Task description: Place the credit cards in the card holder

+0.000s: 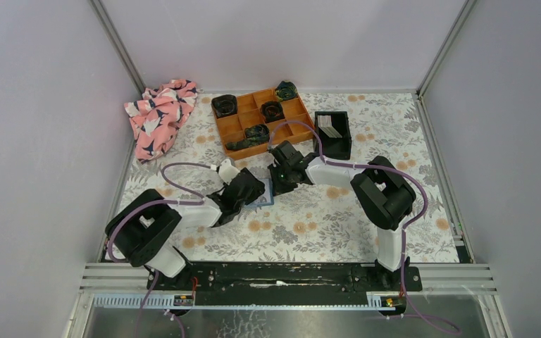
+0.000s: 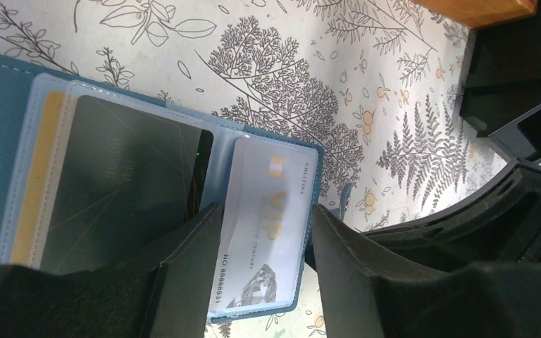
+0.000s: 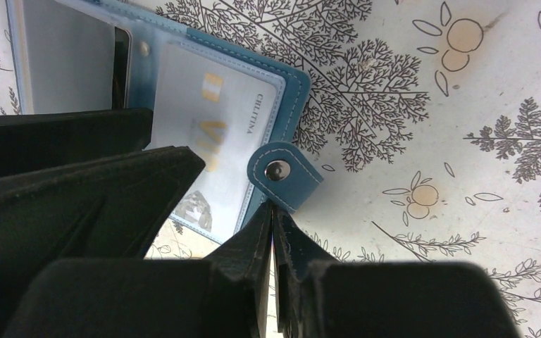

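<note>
The blue card holder (image 2: 21, 84) lies open and flat on the table, under both grippers in the top view. In its right-hand clear pocket sits the white VIP card (image 2: 264, 218), looking slightly hazy and lined up with the pocket's outer edge. A dark card (image 2: 123, 176) occupies the left-hand side. My left gripper stands open over the white card, its fingers apart near the card's two sides. My right gripper is shut, fingertips together at the lower edge of the holder's snap strap (image 3: 289, 179); no card is between them.
Behind the grippers stands a wooden compartment tray (image 1: 253, 105) with dark coiled items. A black box (image 1: 332, 149) with pale cards is to its right. A pink cloth (image 1: 158, 120) lies back left. Table space at the right front is free.
</note>
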